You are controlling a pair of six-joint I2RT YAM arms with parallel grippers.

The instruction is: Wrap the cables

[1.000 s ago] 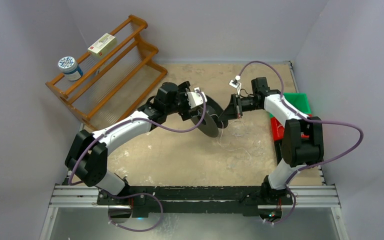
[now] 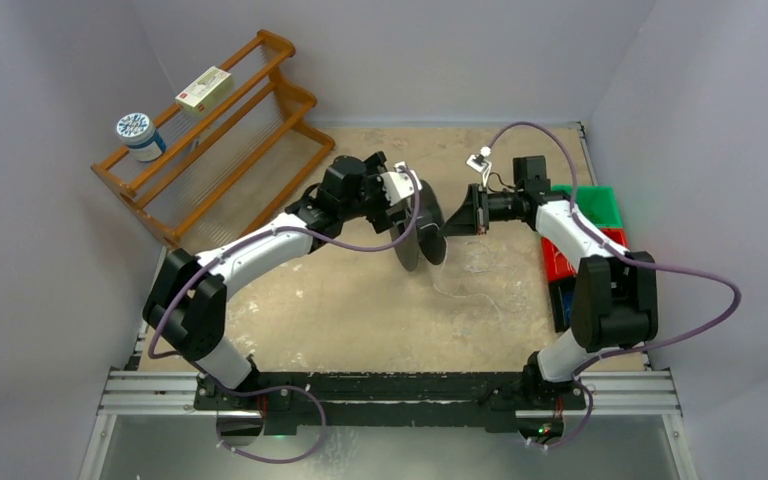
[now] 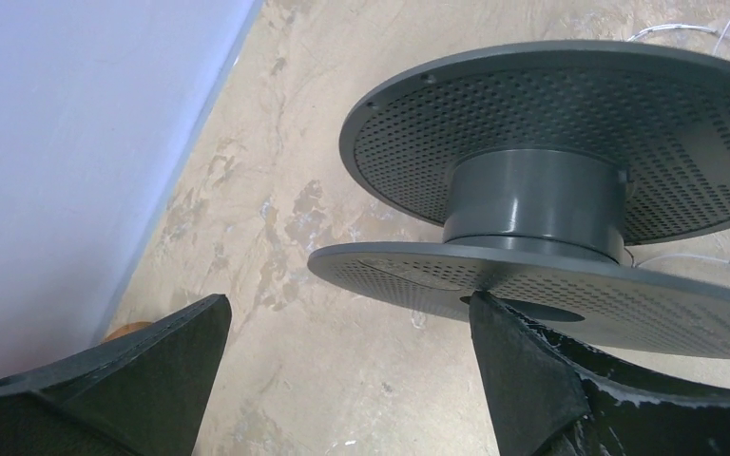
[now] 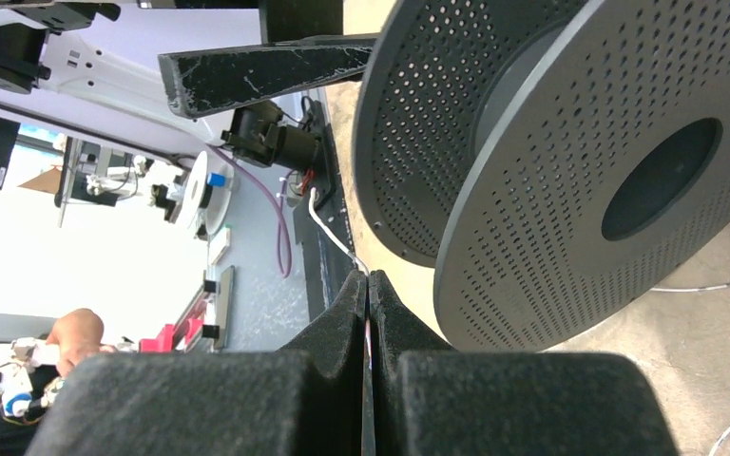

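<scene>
The dark grey spool (image 2: 406, 250) stands on edge near the table's middle; its perforated discs and smooth hub (image 3: 532, 195) show in the left wrist view. Close beside it, my left gripper is open, its right finger overlapping the near disc; whether they touch I cannot tell. One finger (image 4: 266, 78) of that gripper reaches past a disc in the right wrist view. My right gripper is shut on a thin white cable (image 4: 336, 237), whose end sticks up beyond the fingertips. More white cable (image 2: 470, 295) trails across the table.
A wooden rack (image 2: 222, 120) carries a jar (image 2: 140, 137) and a box (image 2: 204, 90) at the back left. Green (image 2: 598, 207) and red (image 2: 556, 262) bins stand at the right edge, partly behind the right arm. The table's front left is clear.
My left gripper moved slightly right and back, and the spool turned to stand more front-to-back. The right gripper has shifted slightly right; the cable near it has moved too.
</scene>
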